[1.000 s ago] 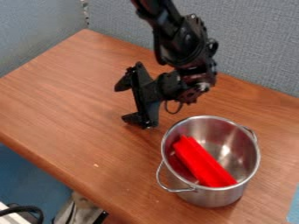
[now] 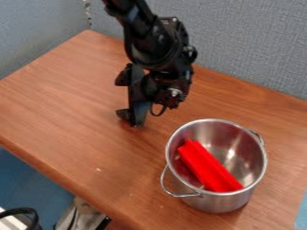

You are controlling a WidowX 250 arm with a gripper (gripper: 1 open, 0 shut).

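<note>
My black gripper (image 2: pixel 135 112) hangs low over the wooden table at the upper middle, its dark fingers pointing left near the tabletop, apparently open with nothing clearly between them. To its lower right stands a steel pot (image 2: pixel 239 200) with side handles, holding a long red object (image 2: pixel 206 165) that lies slanted inside it.
The wooden table (image 2: pixel 72 99) has broad free room on the left. A grey padded wall (image 2: pixel 246 40) runs behind it. Past the front left edge are blue floor and some cables, partly out of frame.
My arm and gripper have moved left, away from the pot. The pot and red object have not moved.
</note>
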